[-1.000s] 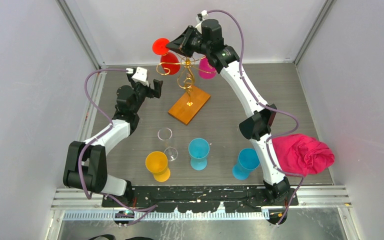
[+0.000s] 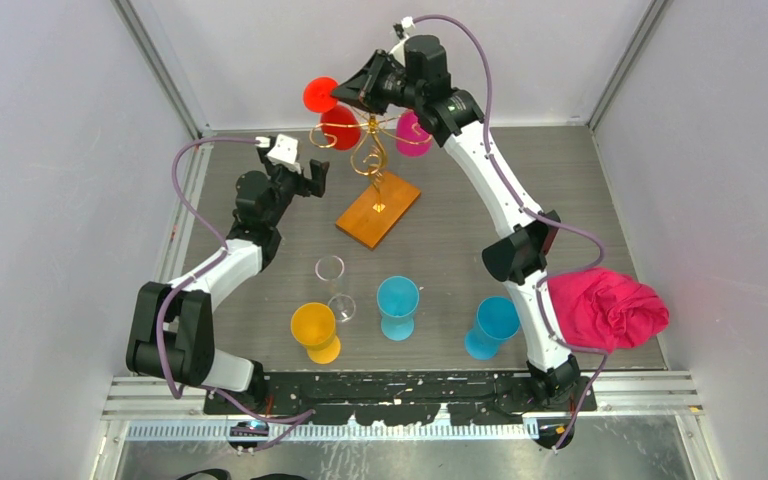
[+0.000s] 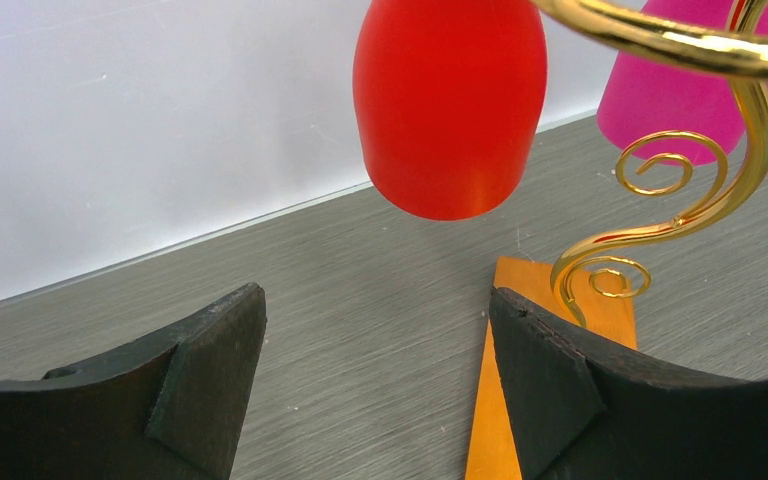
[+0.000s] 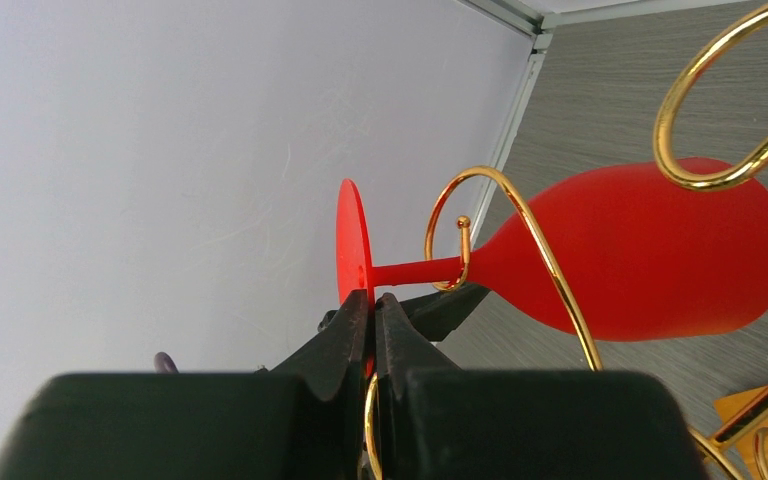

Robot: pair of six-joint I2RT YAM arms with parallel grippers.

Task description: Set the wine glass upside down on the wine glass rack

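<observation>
The red wine glass hangs bowl down at the golden wine glass rack (image 2: pixel 372 125). Its round foot (image 2: pixel 321 95) and bowl (image 2: pixel 341 129) show in the top view. Over in the right wrist view, the red stem (image 4: pixel 415 272) passes at a golden hook (image 4: pixel 535 225) of the rack, and my right gripper is shut on the rim of the foot. My left gripper (image 2: pixel 314 178) stands open, left of the rack and below the bowl in the top view. Between its fingers there is only empty space; the red bowl (image 3: pixel 450 110) is beyond and above them.
A magenta glass (image 2: pixel 413 134) hangs on the rack's right side. The wooden base (image 2: pixel 378 210) stands mid-table. Towards the front are a clear glass (image 2: pixel 336 285), a yellow goblet (image 2: pixel 315 330), blue goblets (image 2: pixel 397 303), and a pink cloth (image 2: pixel 608 308) at right.
The rack's golden top has shifted slightly to the left, while its wooden base stays put. My left gripper has edged a little right. The right gripper keeps hold of the foot, almost still.
</observation>
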